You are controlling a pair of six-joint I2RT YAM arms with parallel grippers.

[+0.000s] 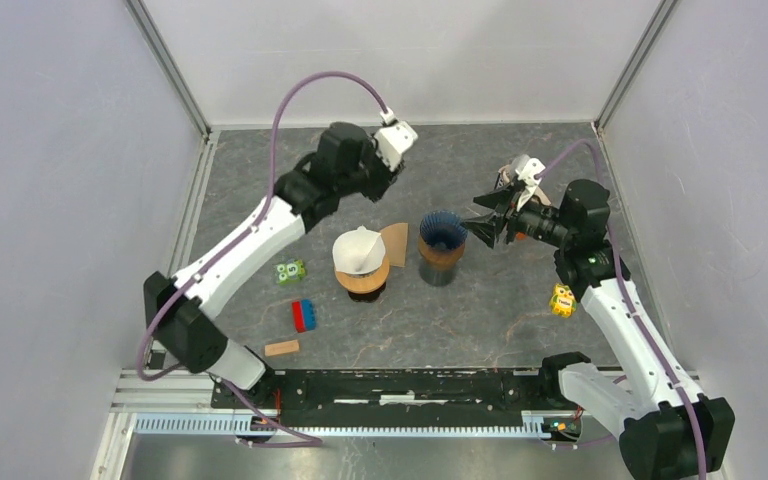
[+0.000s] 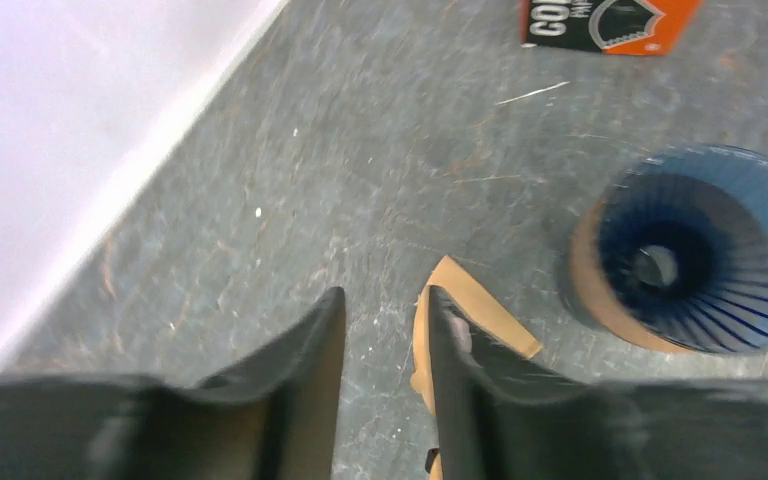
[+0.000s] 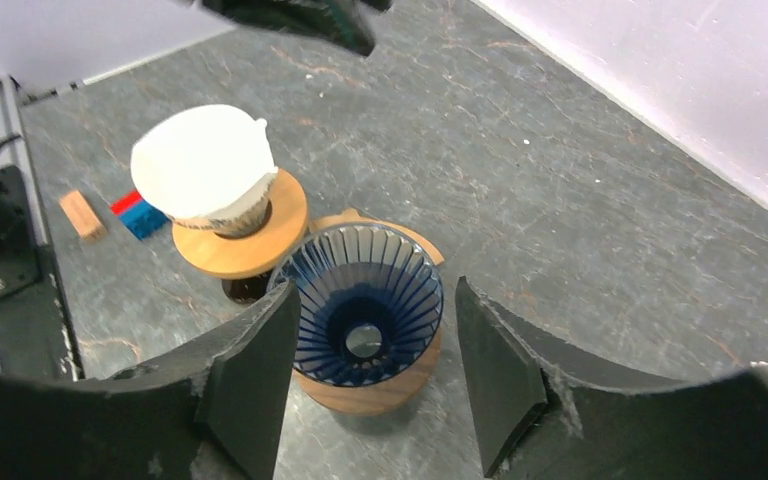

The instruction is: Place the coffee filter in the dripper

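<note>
The brown paper coffee filter [image 1: 395,243] lies on the table, left of the dripper, beside the white cone; in the left wrist view the filter [image 2: 490,312] is partly behind a finger. The blue ribbed dripper [image 3: 345,270] stands upright in a wooden collar on a glass, and no paper shows inside it. My left gripper is part open above the table, nothing held between its fingers. To the right of the dripper and above it, my right gripper is open and empty.
A white cone [image 1: 358,250] sits on a wooden ring left of the dripper. Red-blue blocks [image 1: 303,315], a wooden block [image 1: 282,348], a green toy [image 1: 290,271] and a yellow toy [image 1: 562,300] lie around. The table's back is mostly clear.
</note>
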